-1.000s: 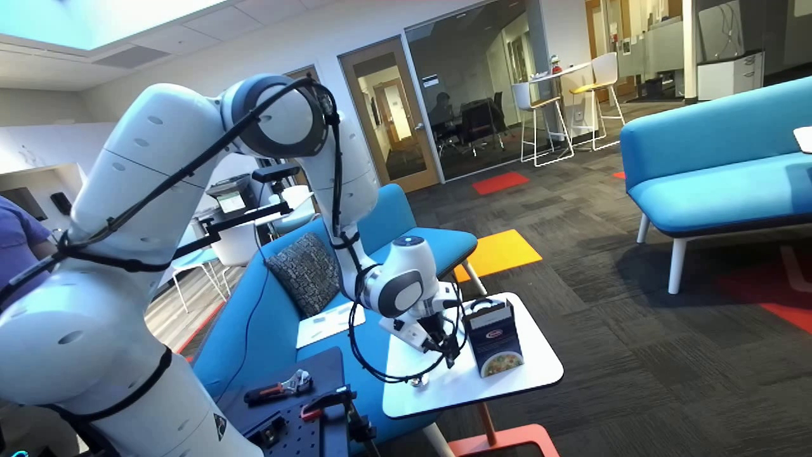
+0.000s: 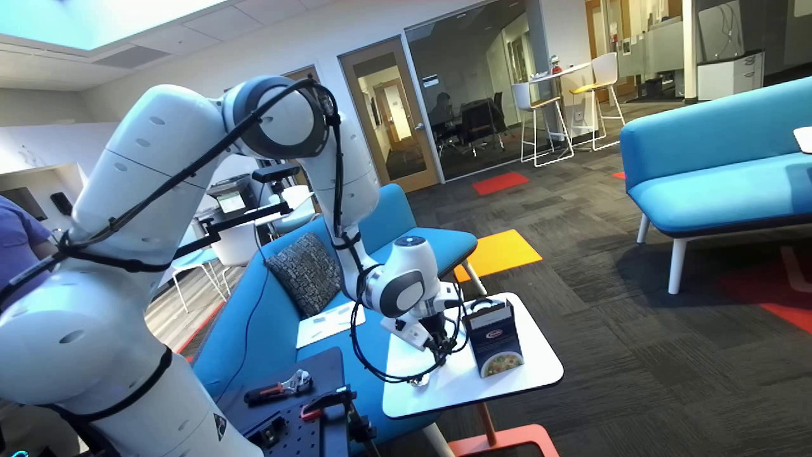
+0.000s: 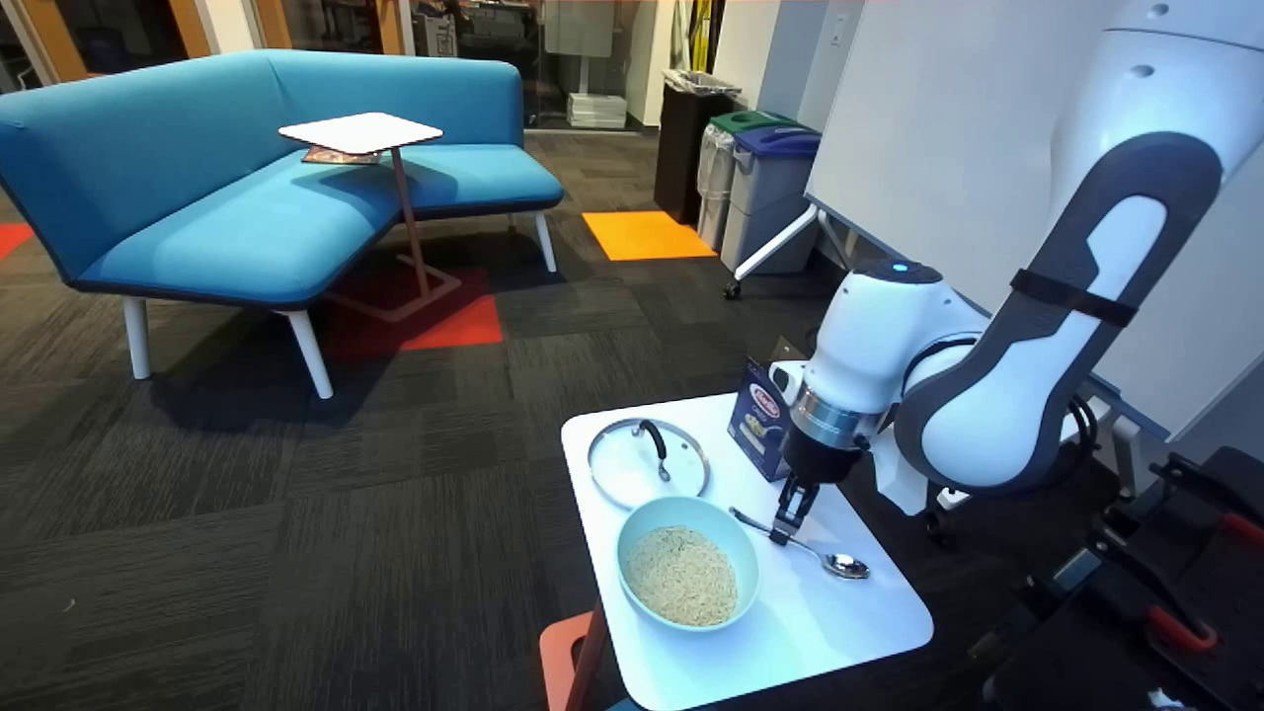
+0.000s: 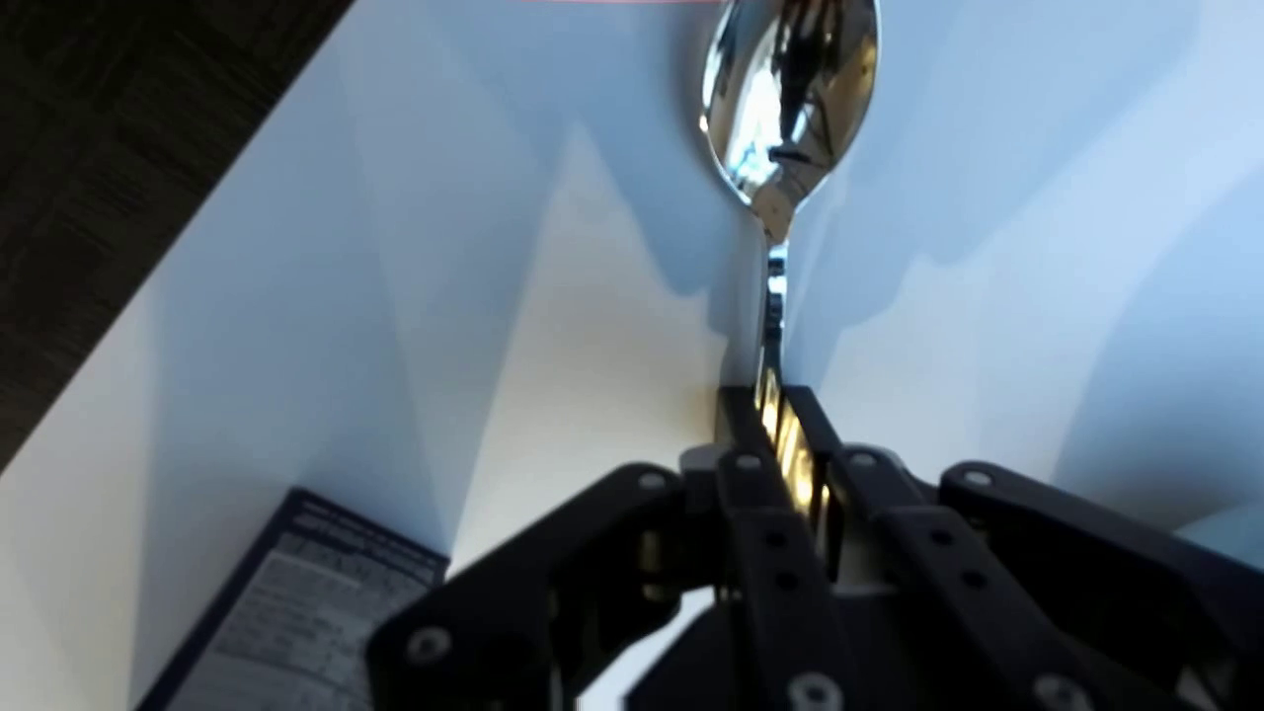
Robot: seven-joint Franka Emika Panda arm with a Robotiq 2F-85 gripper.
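Observation:
A shiny metal spoon (image 3: 844,567) lies on the white table (image 3: 818,646), its bowl toward the near right in exterior view 2. My gripper (image 3: 779,537) points down at the table, shut on the spoon's handle about midway along. In the wrist view the two dark fingers of my gripper pinch the handle, and the spoon's bowl (image 4: 791,101) extends away from them. To the left of the gripper in exterior view 2 stands a light blue bowl (image 3: 744,557) holding pale grains. In exterior view 1 the gripper (image 2: 441,358) is partly hidden by cables.
Close behind the gripper stands a dark blue pasta box (image 2: 495,343). A glass lid (image 3: 628,464) with a black handle lies flat beyond the bowl. Bare tabletop shows at the near right, and the table's edge runs close past the box.
The gripper's fingers have closed and now stand closer together, slightly shifted to the left in exterior view 1. The arm otherwise looks nearly unmoved, and box and table are the same.

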